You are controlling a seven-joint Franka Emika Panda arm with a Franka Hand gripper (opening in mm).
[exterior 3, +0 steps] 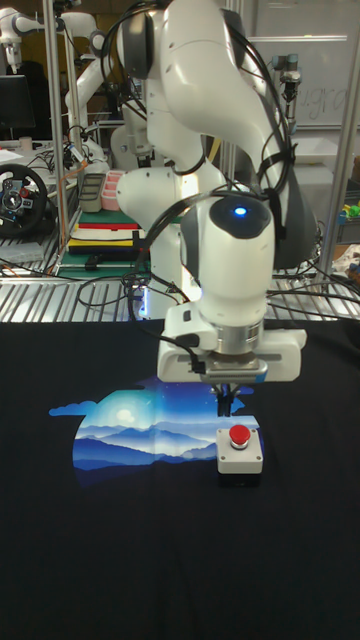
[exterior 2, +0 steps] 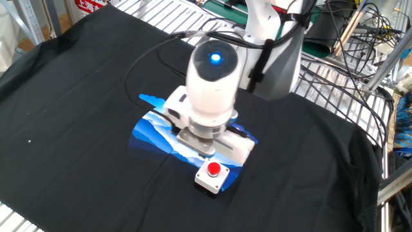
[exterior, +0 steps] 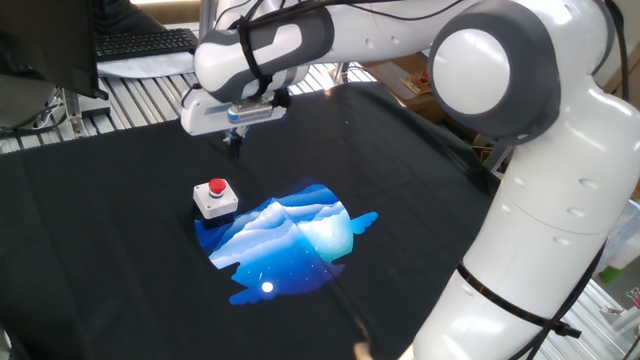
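Observation:
A white box with a red push button [exterior: 216,188] stands upright on the black cloth, at one edge of a blue mountain picture [exterior: 285,240]. My gripper [exterior: 235,150] hangs over the cloth, fingers pointing down and apart from the button. Its dark fingers look close together, shut, with nothing showing between them. In exterior view 3 the fingertips [exterior 3: 225,405] appear just above and behind the red button [exterior 3: 240,436]. From exterior view 2 the hand's body hides the fingers, while the red button [exterior 2: 214,169] shows uncovered beside the hand.
Black cloth [exterior: 100,250] covers the table, and wide parts of it are bare. A keyboard [exterior: 146,43] and a dark monitor [exterior: 45,40] are past the far edge in exterior view 1. Cables run along the arm [exterior 2: 264,64].

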